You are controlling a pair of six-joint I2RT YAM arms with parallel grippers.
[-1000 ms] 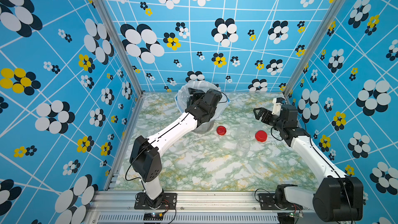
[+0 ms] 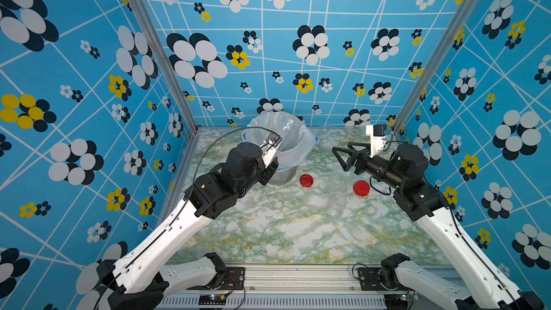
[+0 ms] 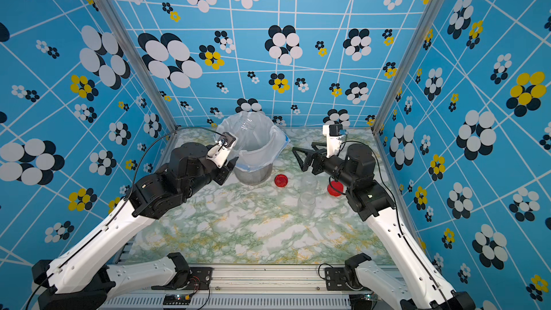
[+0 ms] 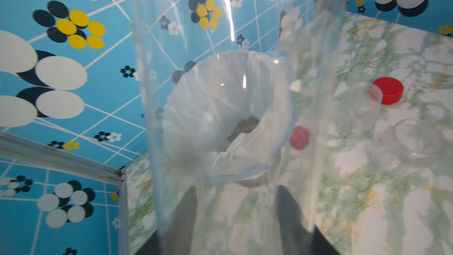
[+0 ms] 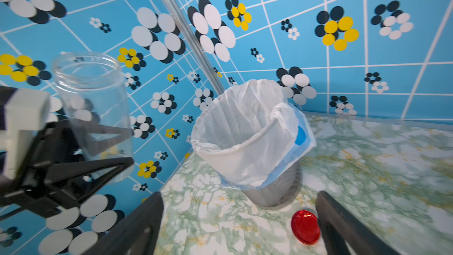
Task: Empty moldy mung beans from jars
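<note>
A clear, empty-looking jar (image 5: 94, 104) is held mouth up by my left gripper, its dark fingers on either side of the glass. That same jar (image 4: 226, 14) fills the middle of the left wrist view. In the top left view this gripper stands in front of the lined bin (image 2: 301, 149), the jar barely visible. Inside the white bag lies a dark clump (image 4: 243, 128). My right gripper (image 2: 341, 159) is open above the table, right of the bin, nothing between its fingers. Two other clear open jars, a nearer one (image 4: 410, 144) and a farther one (image 4: 356, 108), rest on the table.
One red lid (image 2: 306, 180) lies just right of the bin; another red lid (image 2: 361, 188) is beside the jars, below the right gripper. The marbled table (image 2: 275, 229) is bare toward the front. Blue patterned walls close in the back and sides.
The left arm has drawn back from over the bin toward the front left, its gripper clear of the opening. The right arm has moved slightly left and up, its fingers wider apart.
</note>
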